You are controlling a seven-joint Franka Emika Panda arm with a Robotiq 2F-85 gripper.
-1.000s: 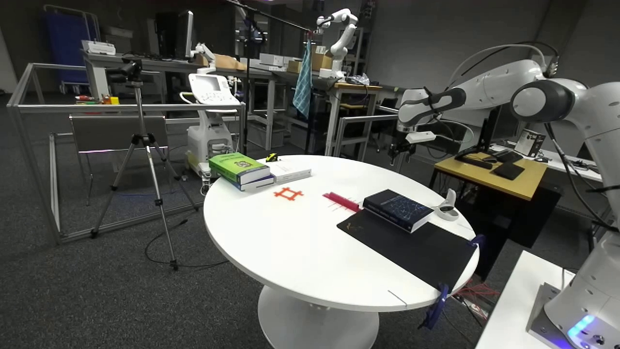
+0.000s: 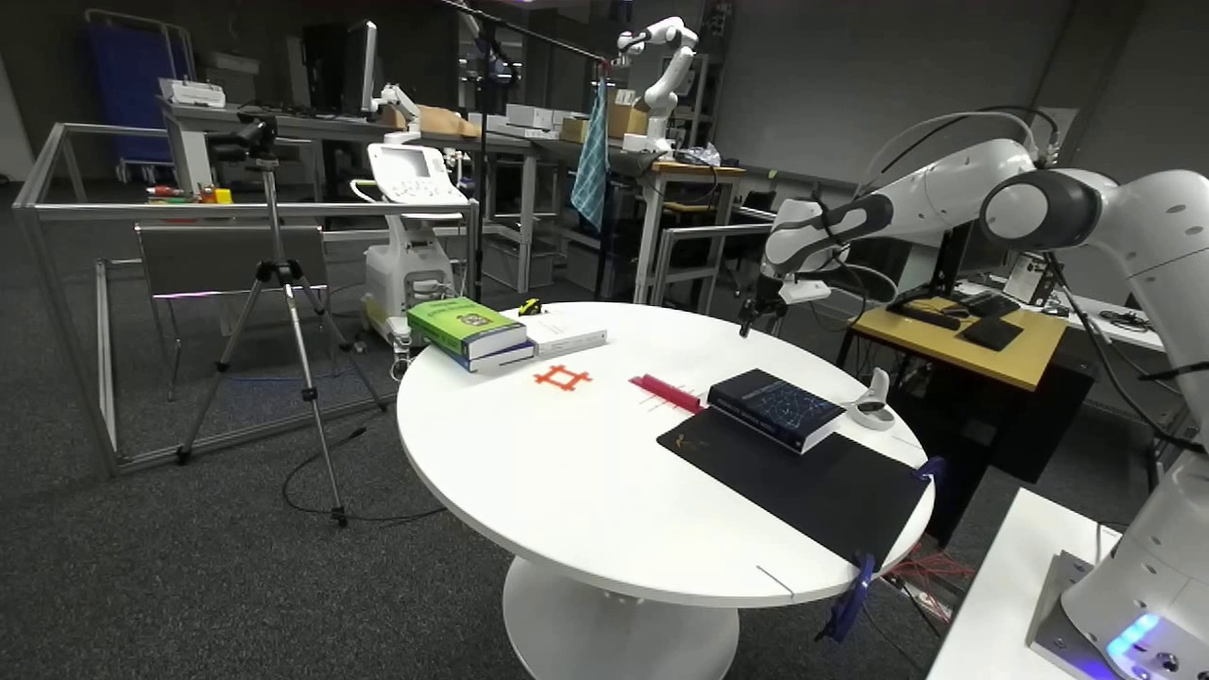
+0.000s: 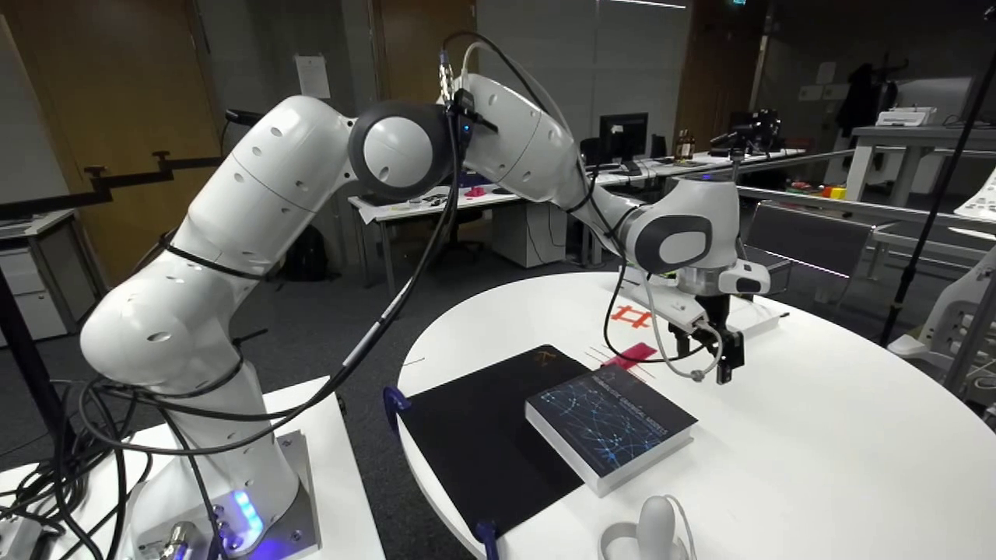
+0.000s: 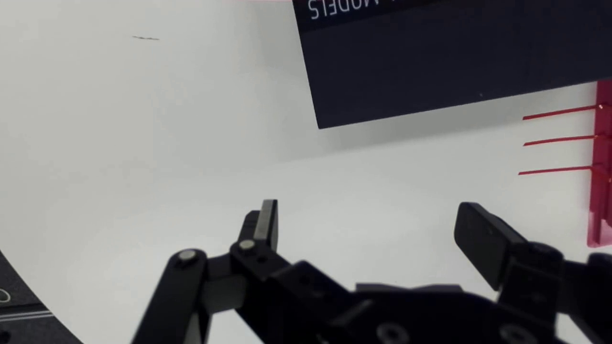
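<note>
My gripper is open, its two black fingers wide apart with only white tabletop showing between them. In the second exterior view the gripper (image 3: 706, 353) hangs fingers down over the white table, beyond the dark blue book (image 3: 611, 417). That book (image 2: 777, 408) lies flat, partly on a black mat (image 2: 799, 482). One corner of the book (image 4: 453, 66) shows in the upper right of the wrist view, apart from the fingers. A red rack (image 4: 600, 172) with thin red rods is at that view's right edge.
A green book (image 2: 465, 325) rests on a blue one, beside a white book (image 2: 567, 332). An orange grid-shaped piece (image 2: 563, 378) lies nearby. A white ring-shaped controller (image 2: 872, 410) stands by the dark book. Blue clamps (image 2: 847, 601) hold the mat at the edge. The table's front left is bare.
In the first exterior view my arm has moved a little left and downward, bringing the gripper lower near the table's far edge. The books and other tabletop items have stayed put.
</note>
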